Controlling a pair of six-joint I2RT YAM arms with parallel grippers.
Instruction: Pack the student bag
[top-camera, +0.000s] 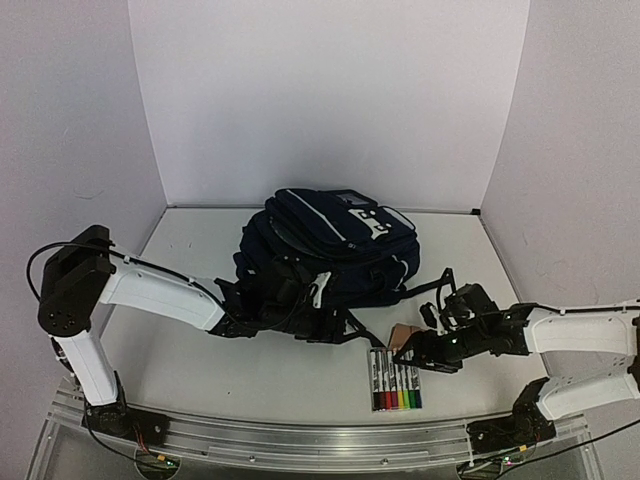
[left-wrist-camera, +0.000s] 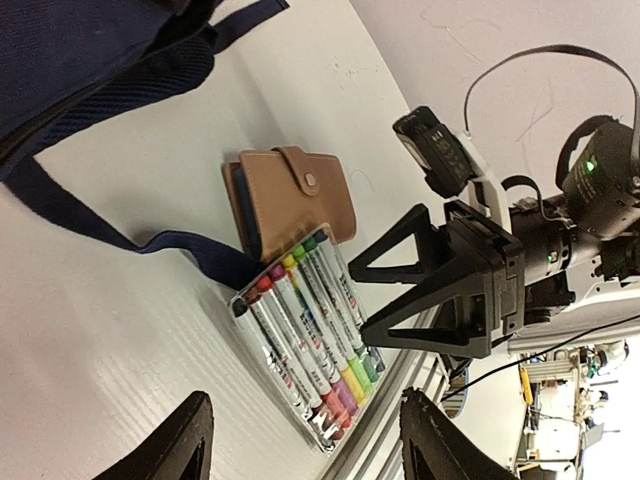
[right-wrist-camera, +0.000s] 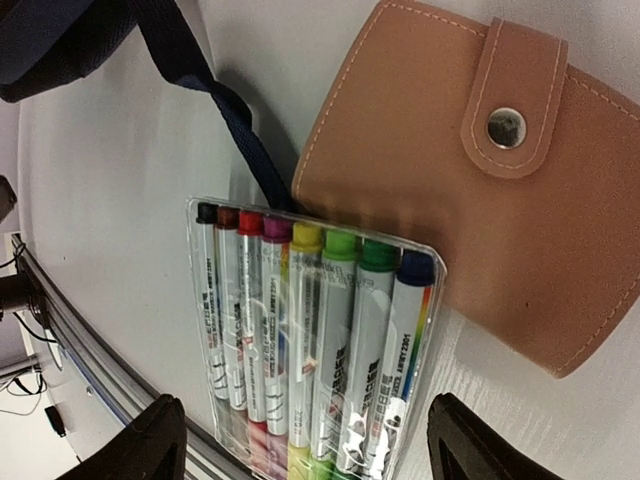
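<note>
A navy backpack (top-camera: 335, 245) lies at the back middle of the table, one strap (left-wrist-camera: 200, 250) trailing to the pens. The clear case of coloured marker pens (top-camera: 396, 385) lies flat near the front edge. Touching its far end is a brown leather wallet (left-wrist-camera: 300, 195) with a snap strap. Above the pens, my right gripper is open, its fingers (right-wrist-camera: 150, 440) apart on either side of the case without gripping it. My left gripper stands open in front of the bag, left of the pens, nothing between its fingers.
The metal rail (top-camera: 300, 430) runs along the table's front edge, close to the pen case. Bare table (top-camera: 220, 375) spreads over the front left. Walls stand at the back and both sides.
</note>
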